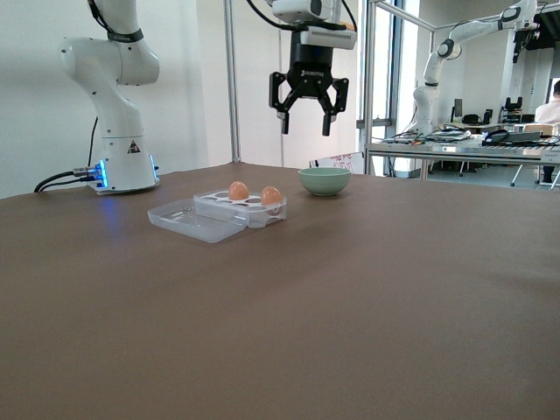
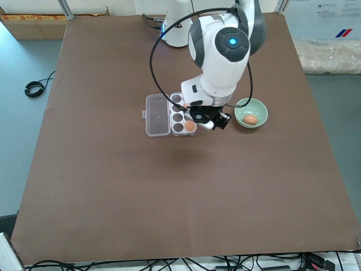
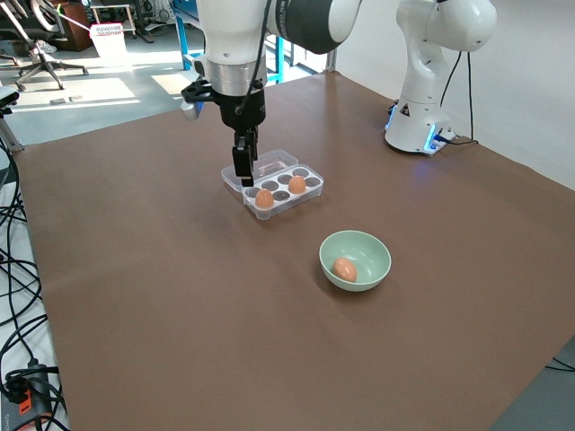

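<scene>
The black gripper point(image 1: 305, 117) hangs open, fingers pointing down, above the table near the clear plastic egg box point(image 3: 280, 211), with nothing seen between its fingers. The box lies lid open, with two brown eggs point(image 1: 239, 191) in it; in the left view the gripper partly covers it. The mint green bowl point(image 2: 258, 105) stands beside the box, on the right in the left view, holding one brown egg point(image 3: 345, 269).
The brown table point(image 2: 180, 192) is clear apart from box and bowl. The white robot base point(image 1: 127, 168) stands at its back edge with cables. Cables lie along the table's outer edge in the left and right views.
</scene>
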